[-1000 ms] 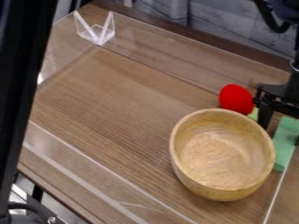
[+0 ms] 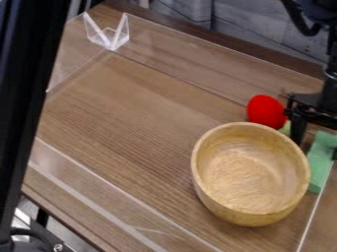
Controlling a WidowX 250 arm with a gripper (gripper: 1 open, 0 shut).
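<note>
The black gripper (image 2: 305, 120) is at the right edge, its fingers low behind the wooden bowl and over a green object; whether it holds anything is hidden. The wooden bowl (image 2: 247, 175) rests empty on the table at lower right. A red round object (image 2: 265, 109) sits just behind the bowl, with a small green piece partly hidden beside it. A flat green rectangular object (image 2: 318, 163) lies right of the bowl, under the gripper.
The wooden table (image 2: 138, 108) is mostly clear at centre and left. A clear wire-like stand (image 2: 108, 31) sits at the back left. A dark vertical shape fills the left edge.
The gripper has shifted very slightly at the right edge; the bowl and red object look unchanged.
</note>
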